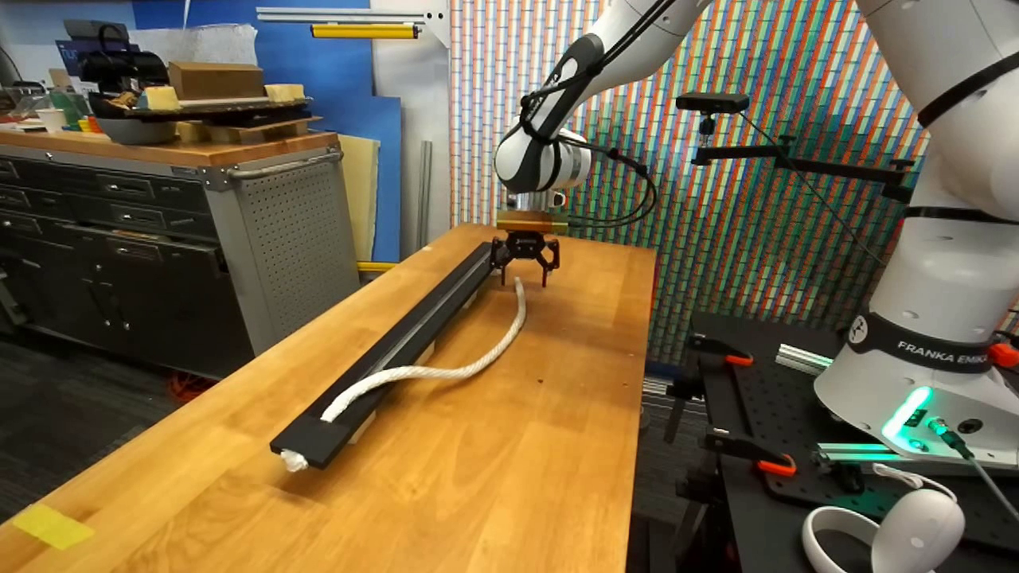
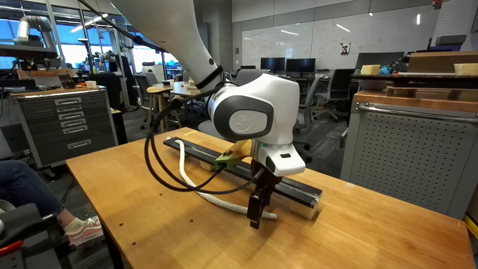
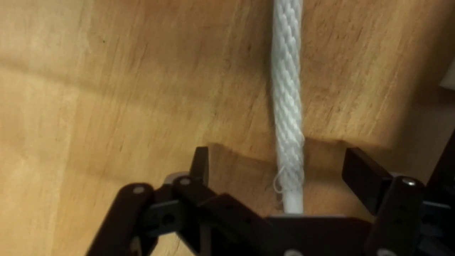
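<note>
A white braided rope [image 1: 485, 361] curves over the wooden table, its near part lying across a long black channel [image 1: 401, 334] and its tufted end poking out at the near tip. The other end lies loose on the wood beside the channel. Over that loose end my gripper [image 1: 523, 280] points downward, open. In the wrist view the rope [image 3: 288, 94] runs between the two spread fingers of the gripper, touching neither. The rope's very tip is hidden behind the gripper body there. From the other side, the rope [image 2: 215, 200] passes behind the gripper's fingers.
Pale blocks [image 2: 303, 210] hold the channel up off the table [image 2: 381, 233]. The table is bare on the robot's side. A grey cabinet [image 1: 296, 239] stands beyond the channel's far side.
</note>
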